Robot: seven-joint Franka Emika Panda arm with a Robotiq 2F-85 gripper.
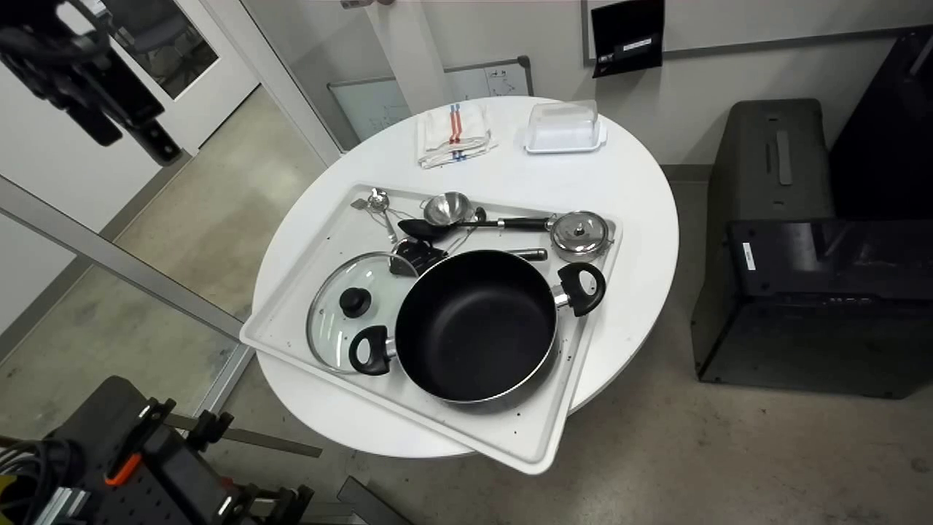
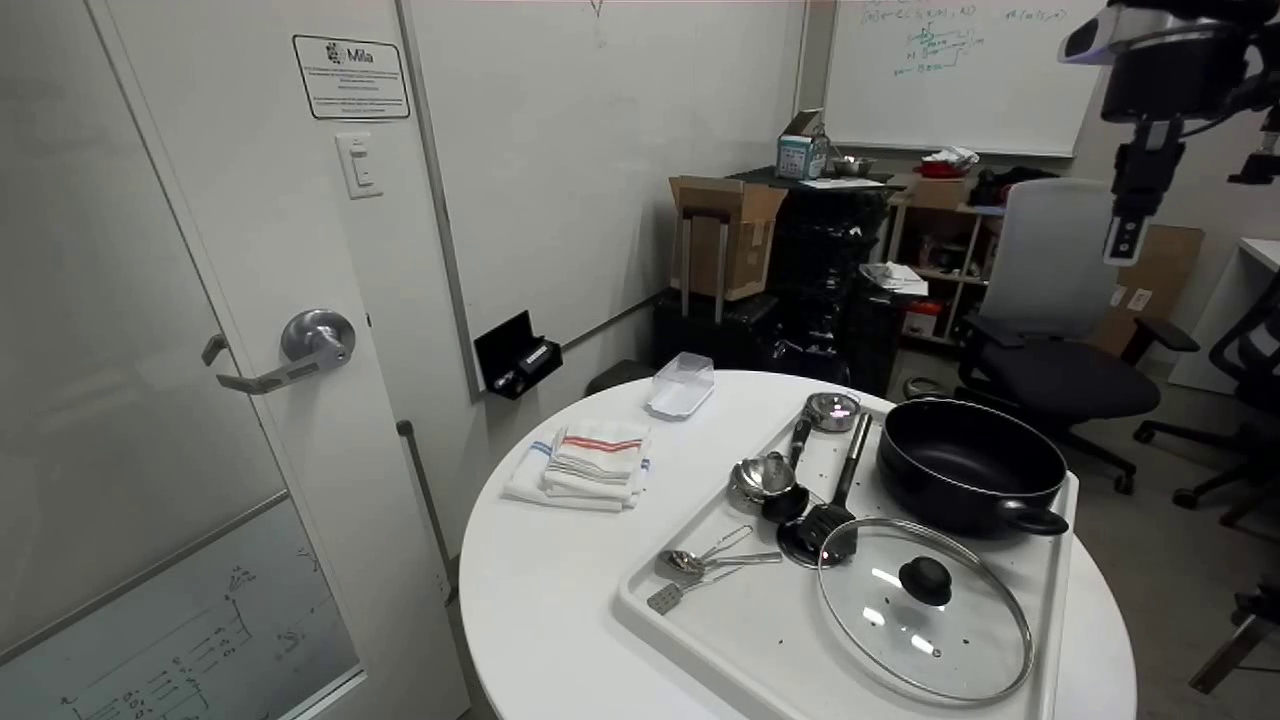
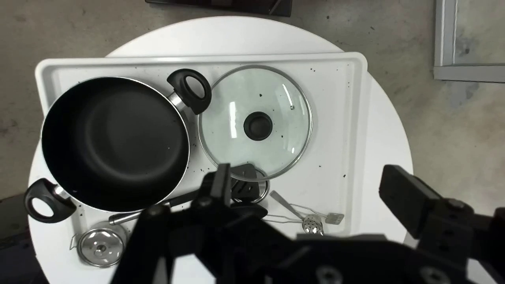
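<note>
Wide open and empty, my gripper hangs high above the table, with one finger (image 1: 159, 140) showing at the upper left of exterior view 1. A black two-handled pot (image 3: 118, 142) stands upright and empty on the white tray (image 1: 289, 328). Beside it lies a glass lid (image 3: 281, 94), its black knob (image 3: 258, 126) facing up and its edge overlapping a black spatula (image 3: 245, 187). A small lidded metal pot (image 1: 579, 235), a metal strainer (image 1: 447, 208), a black spoon (image 1: 422, 230) and small metal utensils (image 2: 708, 560) share the tray. My gripper hides part of them in the wrist view.
Folded towels (image 1: 453, 134) and a clear-lidded dish (image 1: 564, 131) sit on the round white table (image 1: 634, 188), outside the tray. The tray corner overhangs the table edge. Free room shows on the tray beside the lid. Dark cases (image 1: 778, 184) stand off the table.
</note>
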